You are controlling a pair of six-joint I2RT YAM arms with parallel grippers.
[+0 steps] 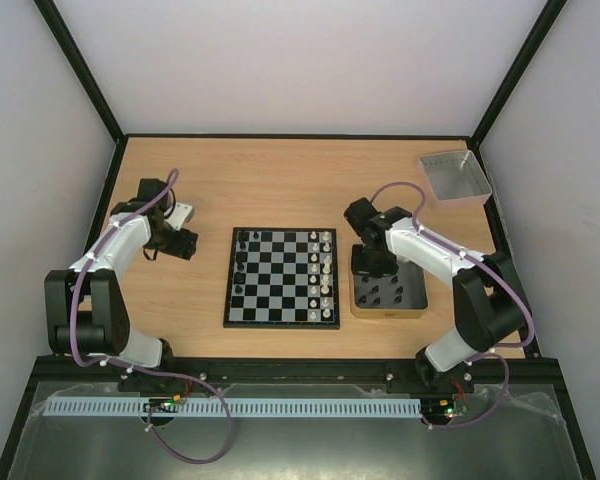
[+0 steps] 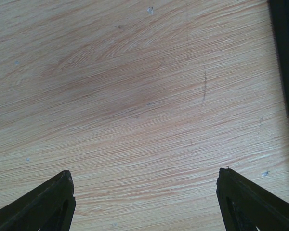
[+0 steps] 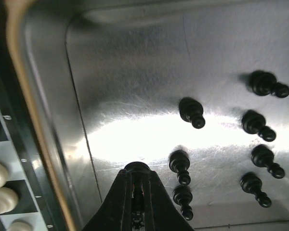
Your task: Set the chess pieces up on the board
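Note:
Shut on a black chess piece (image 3: 137, 167), my right gripper hangs over the bin (image 1: 390, 312) right of the board. Only the piece's rounded base shows clearly between the fingers; the rest is hidden. Several black pawns (image 3: 191, 112) stand below it on the bin floor. White pieces (image 1: 326, 268) fill two columns on the right side of the chessboard (image 1: 280, 326). A few black pieces (image 1: 240, 268) stand at its left side. Far to the left, my open left gripper is above bare table, nothing between its fingers.
An empty-looking grey bin (image 1: 455, 177) sits at the back right corner. The wooden table (image 1: 270, 185) is clear behind the board and between it and the left arm. The bin's raised rim (image 3: 36, 115) stands between the pawns and the board.

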